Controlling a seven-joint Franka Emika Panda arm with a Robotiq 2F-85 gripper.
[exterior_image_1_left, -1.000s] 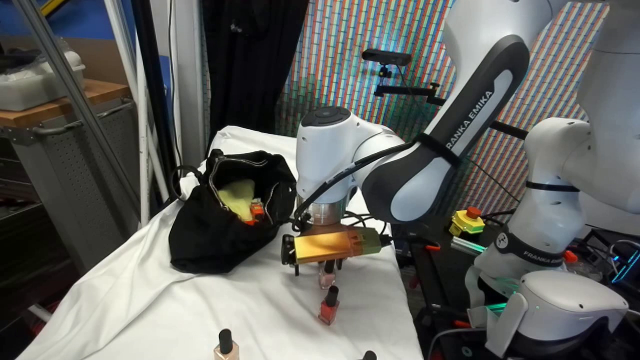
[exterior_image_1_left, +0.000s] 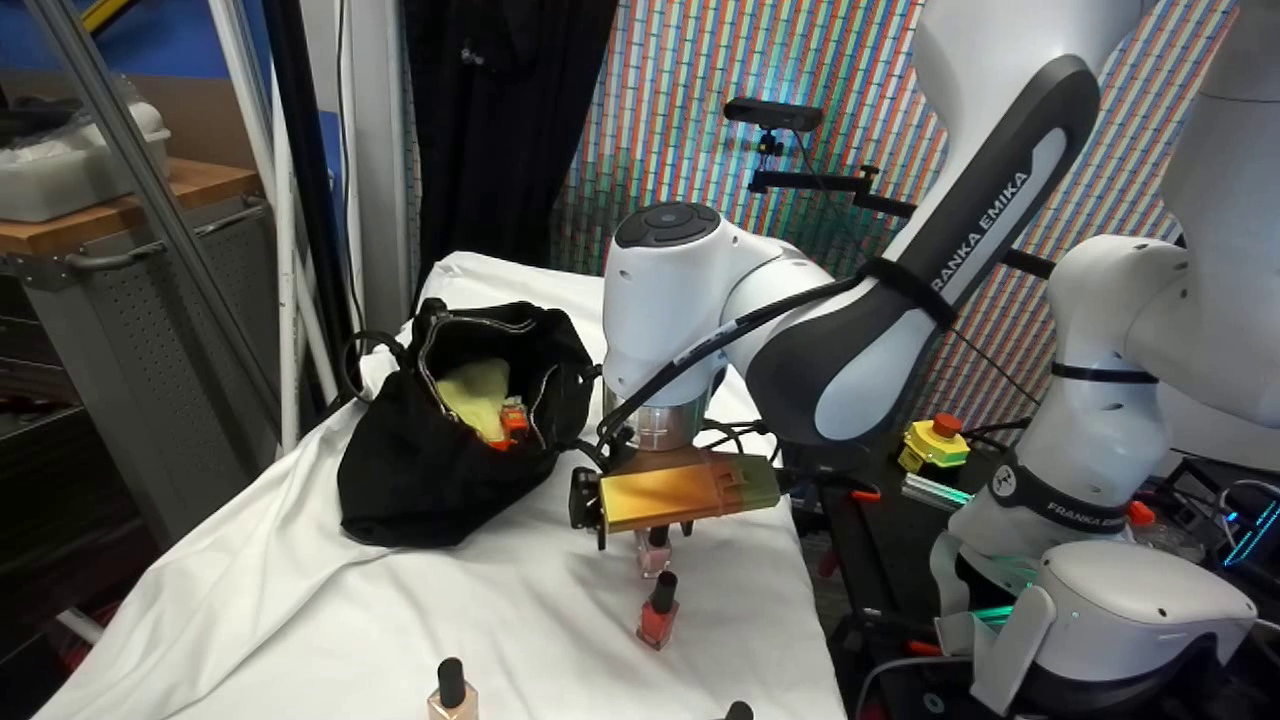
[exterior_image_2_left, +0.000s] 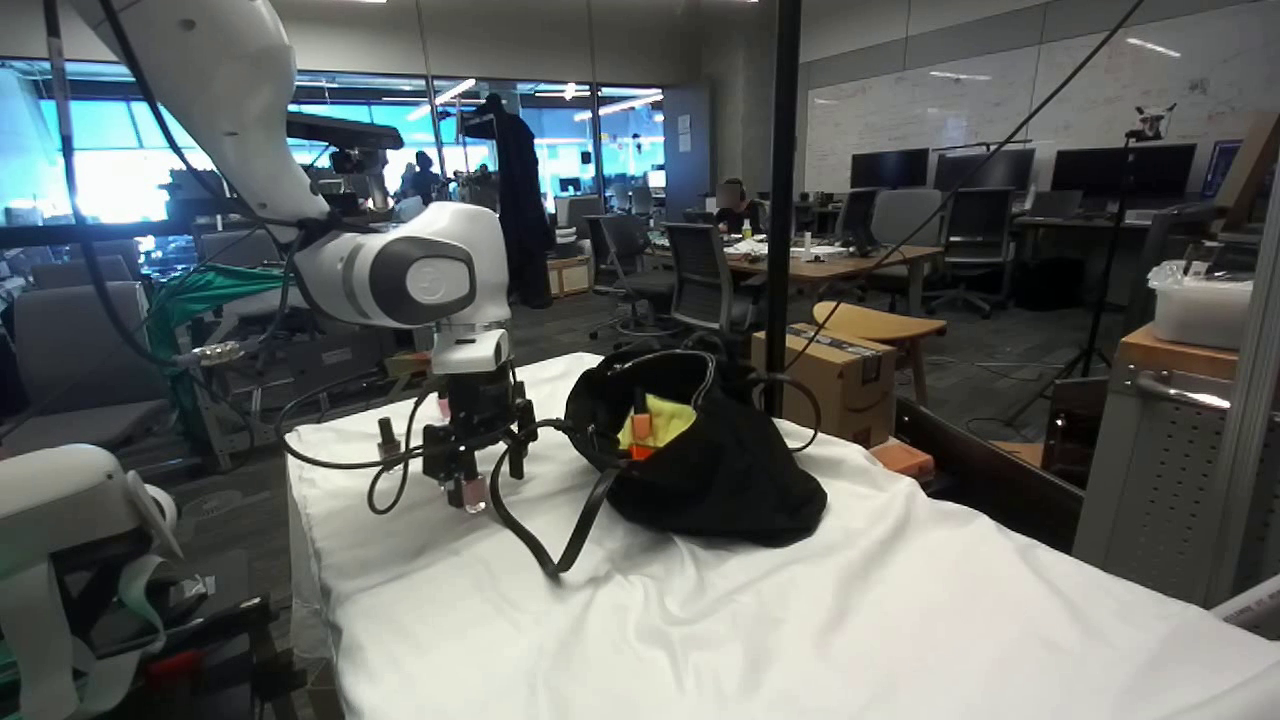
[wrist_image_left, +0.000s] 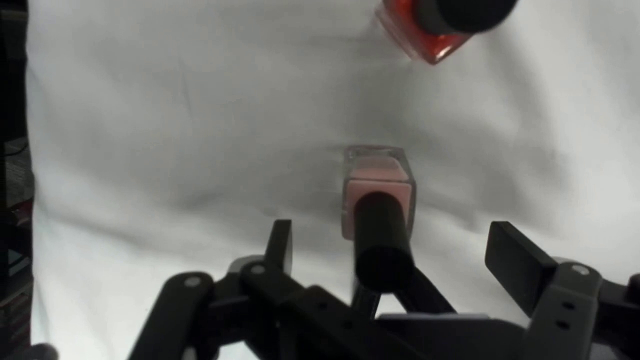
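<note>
A pink nail polish bottle (wrist_image_left: 379, 186) with a black cap stands upright on the white cloth. In the wrist view my gripper is open, one finger on each side of the bottle's cap with clear gaps. Seen from the second exterior view, the gripper (exterior_image_2_left: 486, 468) is low over the cloth, around the upper part of the pink bottle (exterior_image_2_left: 475, 496). A red polish bottle (exterior_image_1_left: 657, 616) stands near it. The open black bag (exterior_image_1_left: 444, 462) sits to the left in the first exterior view, holding a yellow item (exterior_image_1_left: 476, 394) and an orange item (exterior_image_1_left: 513, 420).
A beige polish bottle (exterior_image_1_left: 452, 696) stands at the cloth's front, and a black cap (exterior_image_1_left: 738, 712) shows at the lower edge. The bag's strap (exterior_image_2_left: 573, 542) droops onto the cloth near the gripper. Bare cloth (exterior_image_1_left: 348, 612) lies in front of the bag.
My arm has shifted slightly to the right in the first exterior view, and the gripper with it. The bottles and the bag have stayed in place.
</note>
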